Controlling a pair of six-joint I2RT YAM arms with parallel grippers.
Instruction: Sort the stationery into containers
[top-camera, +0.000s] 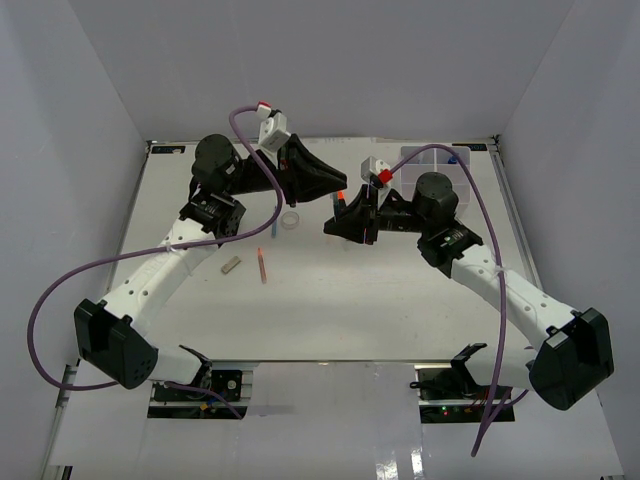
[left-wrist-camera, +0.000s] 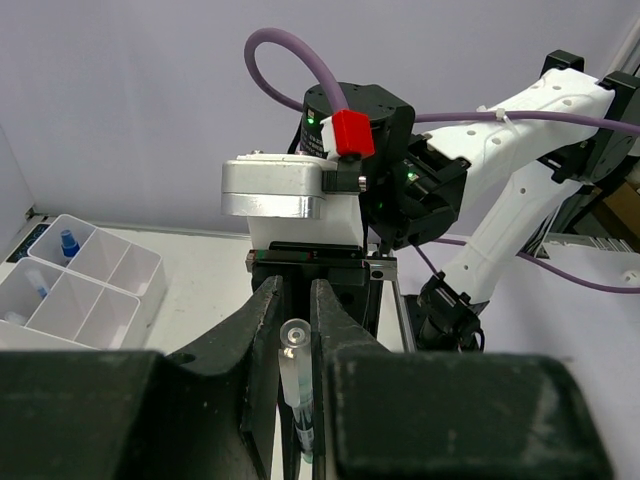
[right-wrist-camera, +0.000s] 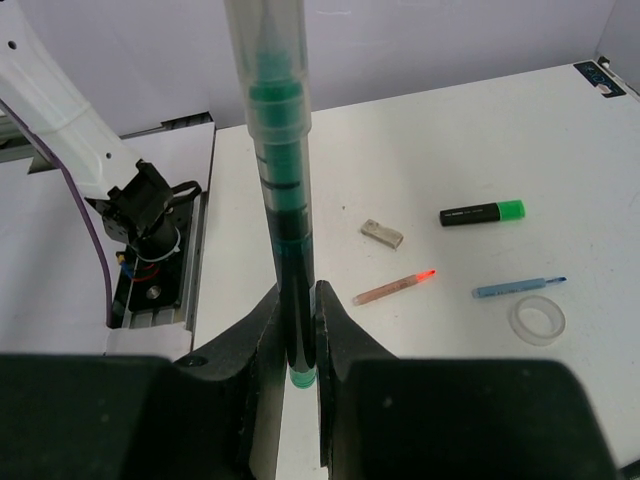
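My left gripper (top-camera: 330, 185) and right gripper (top-camera: 348, 225) meet over the middle of the table, both shut on a slim pen-like item. In the left wrist view a whitish cylinder (left-wrist-camera: 296, 370) stands upright between the fingers. In the right wrist view a long translucent tube with green and dark parts (right-wrist-camera: 282, 180) rises from that gripper's fingers. Both hold one pen. On the table lie a black-green marker (right-wrist-camera: 480, 214), an orange pen (right-wrist-camera: 395, 287), a blue pen (right-wrist-camera: 520, 286), an eraser-like block (right-wrist-camera: 382, 234) and a clear tape ring (right-wrist-camera: 537, 320).
A white compartment container (left-wrist-camera: 95, 280) with a blue item (left-wrist-camera: 69, 243) and other small items stands at the back right. The table's front area (top-camera: 330, 320) is clear.
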